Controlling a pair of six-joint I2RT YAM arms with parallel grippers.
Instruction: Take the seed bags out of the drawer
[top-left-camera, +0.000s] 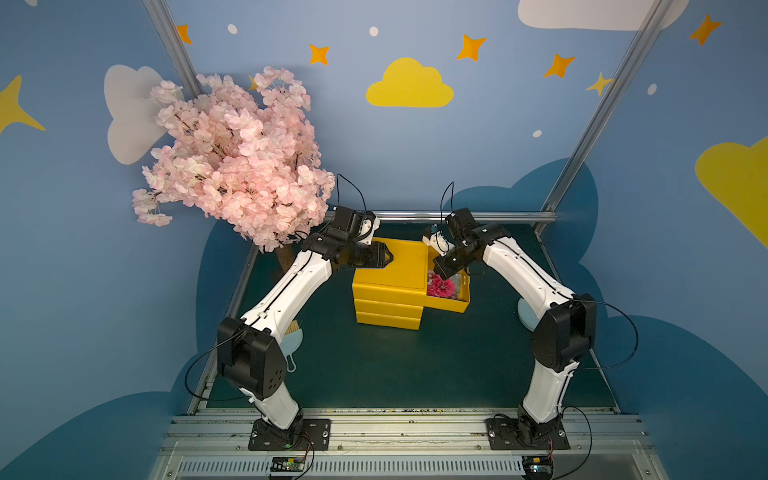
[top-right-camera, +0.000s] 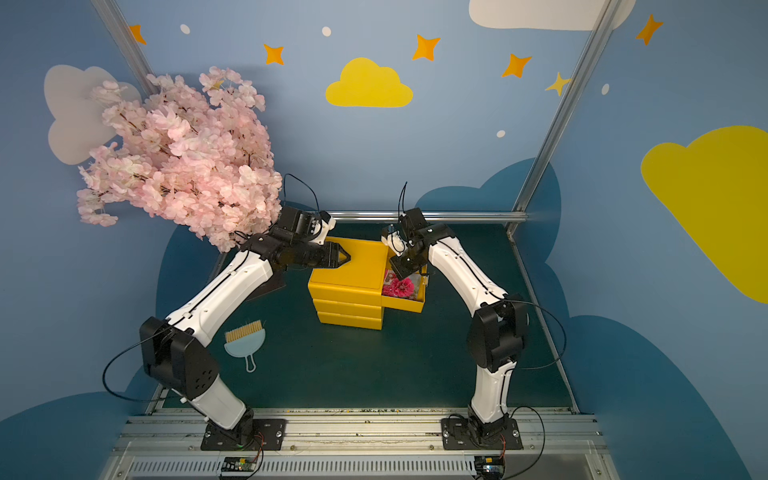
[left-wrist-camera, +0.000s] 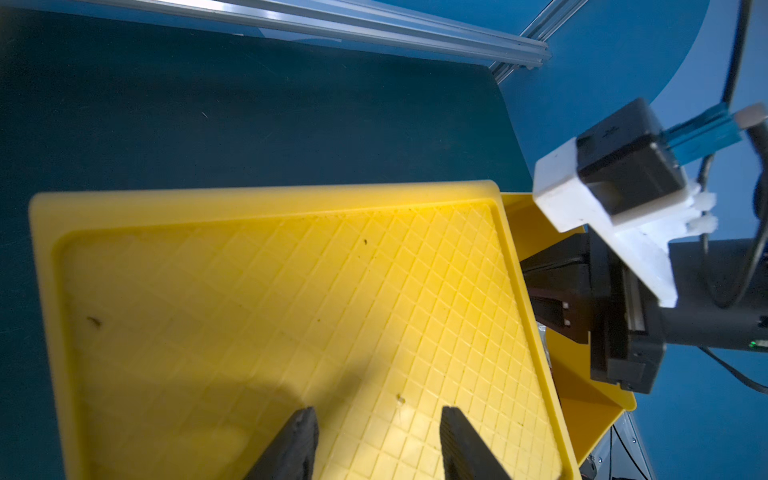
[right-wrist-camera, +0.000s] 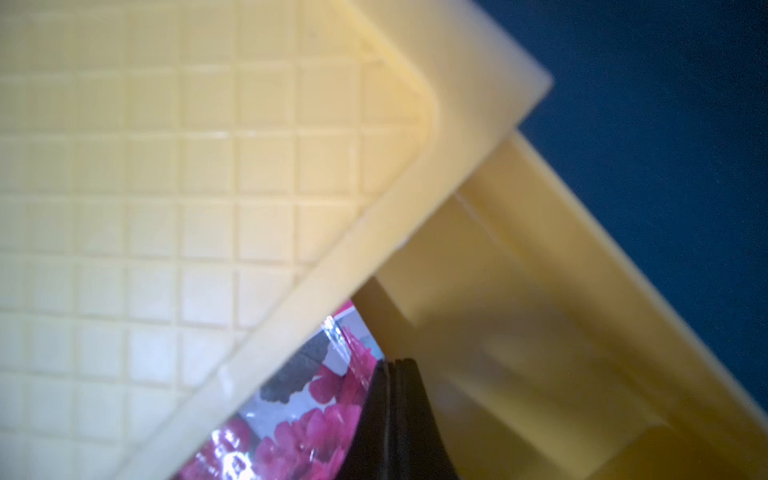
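A yellow drawer cabinet (top-left-camera: 389, 272) stands mid-table, its top drawer (top-left-camera: 448, 304) pulled out to the right. Inside lies a seed bag with pink flowers (top-left-camera: 440, 285), partly under the cabinet top in the right wrist view (right-wrist-camera: 296, 416). My left gripper stands open over the cabinet's top, nothing between its fingers. My right gripper is shut, its tips over the drawer beside the bag's edge; nothing shows between them.
An artificial blossom tree (top-left-camera: 240, 160) stands at back left. A brush with dustpan (top-right-camera: 245, 344) lies front left. The table in front of the cabinet is clear.
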